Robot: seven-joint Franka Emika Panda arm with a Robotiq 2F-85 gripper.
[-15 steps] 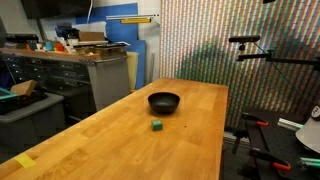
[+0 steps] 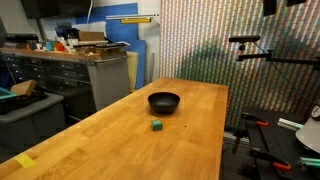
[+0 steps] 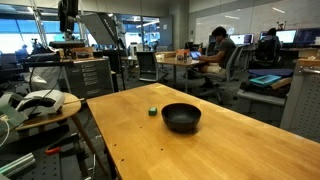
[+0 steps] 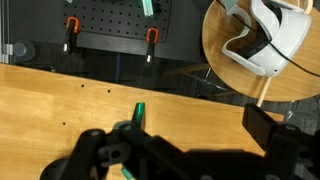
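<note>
On the wooden table a small green block lies close to a round black bowl. Exterior view 2 shows the same green block just to the left of the bowl, apart from it. My gripper is high above the table's end, well away from both. Its dark fingers stand wide apart in the wrist view, open, and no object is seen held. A teal strip shows there beside the gripper body; what it belongs to is unclear.
A black perforated base plate with red-marked clamps adjoins the table end. Beside it, a round wooden stool carries a white device. Most of the tabletop is bare. In the background a person sits at another table.
In exterior view 1, the dark gripper end at the top right has come a little lower into the picture. The block and bowl have stayed put.
</note>
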